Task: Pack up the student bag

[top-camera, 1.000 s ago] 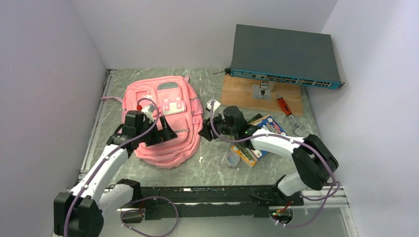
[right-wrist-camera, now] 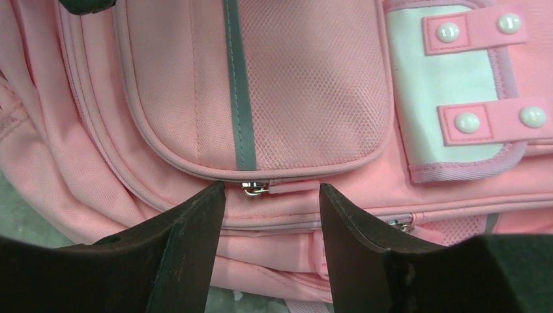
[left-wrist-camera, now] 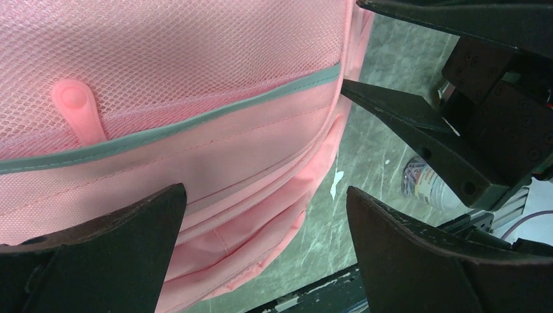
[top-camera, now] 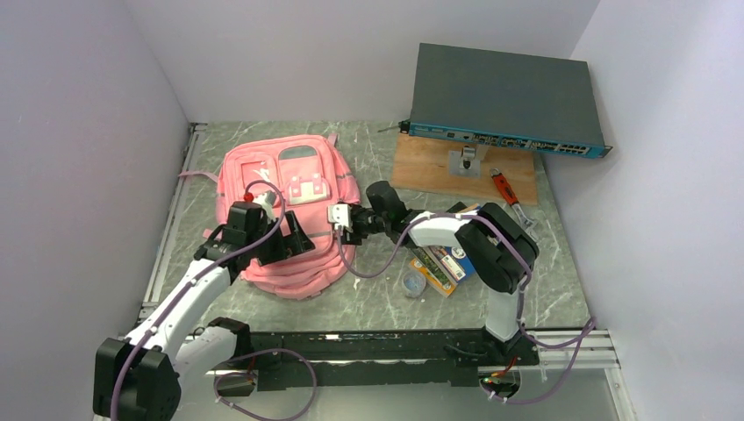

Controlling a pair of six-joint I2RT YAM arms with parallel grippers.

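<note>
The pink backpack (top-camera: 285, 158) lies flat on the left half of the table. Over its lower pocket my left gripper stands open, pink fabric showing beyond its wide-spread fingers and nothing held. My right gripper is at the bag's right side, its fingers partly apart. In the right wrist view, the front pocket's zip pull (right-wrist-camera: 293, 187) with its metal slider lies between those fingertips, with gaps visible beside it. The left wrist view shows the right gripper's fingers (left-wrist-camera: 404, 111) close to the pocket's edge. Whether they touch the bag is unclear.
Books (top-camera: 436, 270) lie partly under the right arm, beside a clear jar (top-camera: 414, 282). A red-handled wrench (top-camera: 504, 188) rests by a wooden board (top-camera: 421, 167). A large dark box (top-camera: 500, 92) overhangs the back right. Table between bag and jar is clear.
My right gripper has travelled left from beside the backpack to its right edge, over the front pocket's side. The left arm and the bag look nearly unchanged.
</note>
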